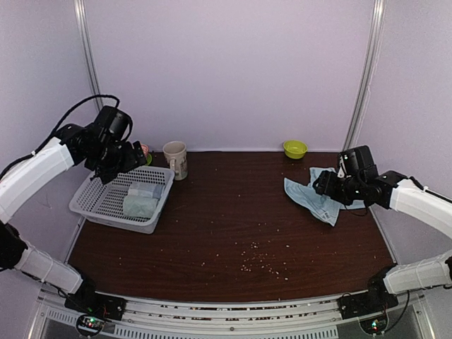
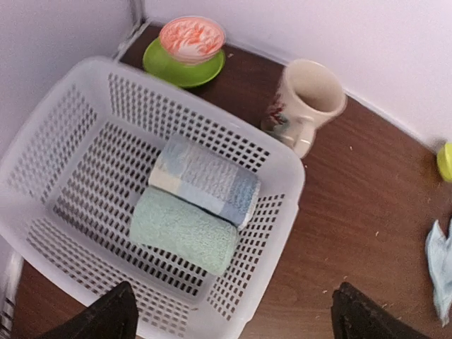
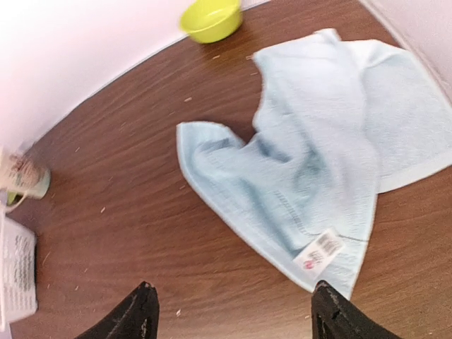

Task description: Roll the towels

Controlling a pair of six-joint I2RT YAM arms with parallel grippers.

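Observation:
A crumpled light blue towel (image 1: 314, 201) (image 3: 296, 169) lies at the table's right, with a small printed label showing on it. Two rolled towels, one blue-striped (image 2: 204, 180) and one pale mint (image 2: 183, 232), lie in the white plastic basket (image 1: 89, 201) at the left. My left gripper (image 1: 127, 159) hangs raised over the basket, open and empty, as its wrist view shows. My right gripper (image 1: 328, 183) hovers above the crumpled towel, open with nothing between its fingers.
A mug (image 1: 176, 161) stands behind the basket, beside a green dish (image 2: 176, 69) with a pink item on it. A yellow-green bowl (image 1: 295, 150) is at the back right. The middle of the table is clear apart from scattered small crumbs toward the front.

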